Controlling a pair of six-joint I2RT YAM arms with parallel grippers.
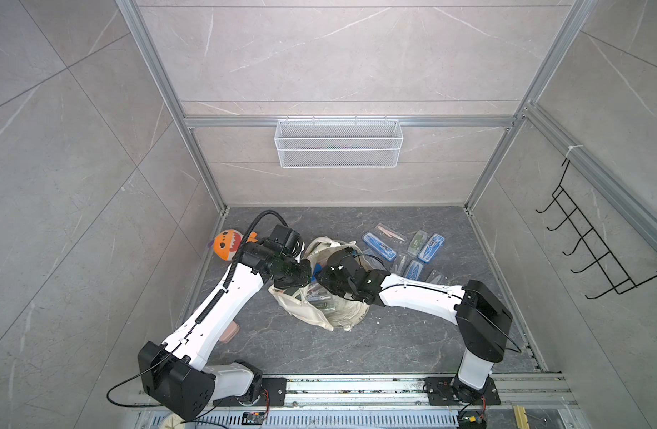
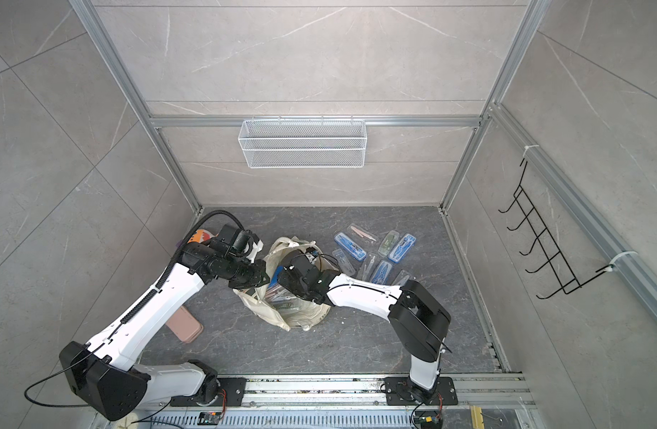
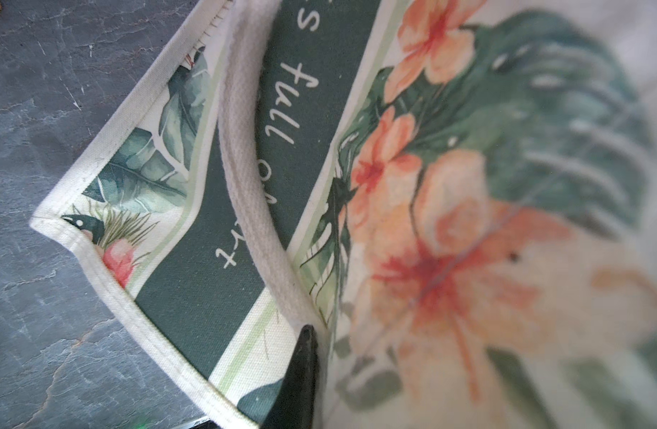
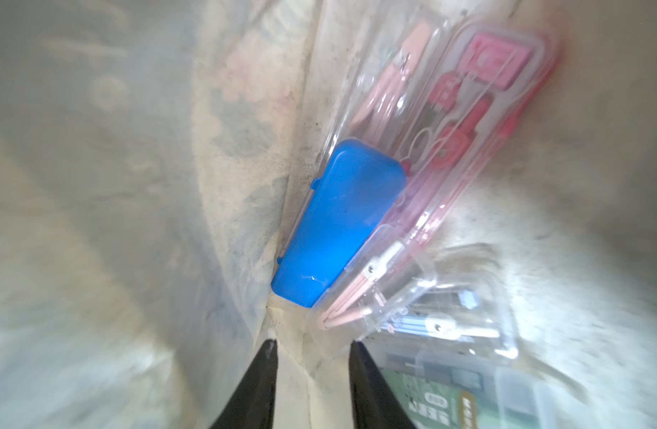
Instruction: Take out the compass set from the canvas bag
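The cream canvas bag (image 1: 303, 307) stands open mid-table. In the left wrist view my left gripper is shut on the bag's printed fabric, beside its cloth handle (image 3: 249, 157). My right gripper points down inside the bag; its two dark fingertips show a gap, with nothing clearly visible between them. Below it lie several compass sets in clear and pink cases (image 4: 449, 143), a blue case (image 4: 339, 221), and a green-labelled case (image 4: 442, 400).
Several cases (image 1: 378, 245) lie right of the bag. An orange toy (image 1: 227, 244) and a pink object (image 2: 184, 325) are at the left. A wire basket (image 1: 337, 143) hangs on the back wall, a black hook rack (image 1: 585, 236) on the right.
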